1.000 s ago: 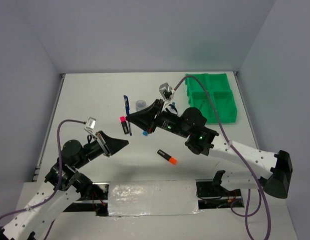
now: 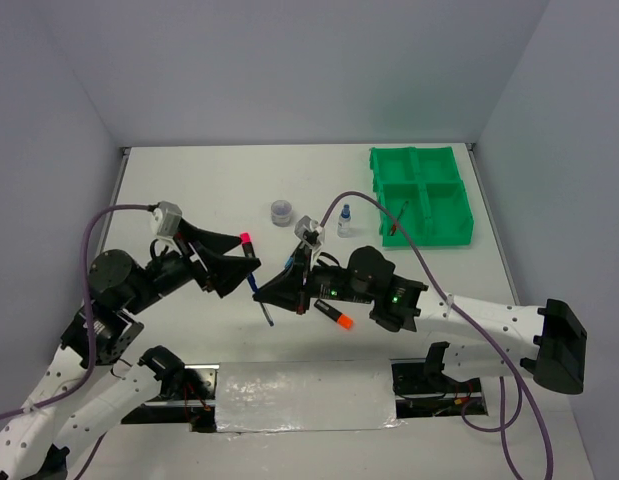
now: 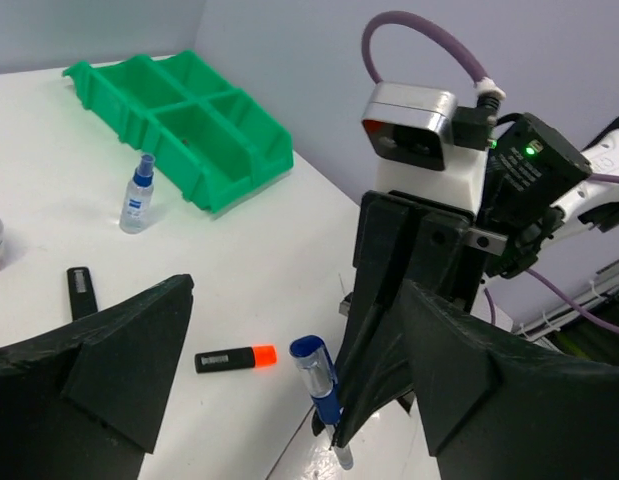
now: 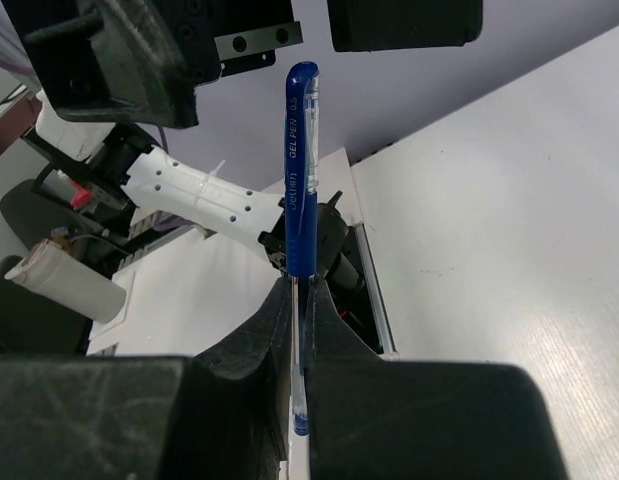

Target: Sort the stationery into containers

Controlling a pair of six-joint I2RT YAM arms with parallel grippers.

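A blue gel pen stands upright in my right gripper, which is shut on it. My left gripper is open just left of and above the pen; in the left wrist view the pen shows between and beyond its wide-spread fingers. An orange-capped marker and a pink-capped marker lie on the table. The green divided container stands at the back right with a thin item inside.
A small round jar and a spray bottle stand at the back middle. Grey walls border the white table. The back left of the table is clear.
My left arm has risen and opened its gripper, coming in toward the pen. My right gripper, still holding the pen, has moved lower in the top view.
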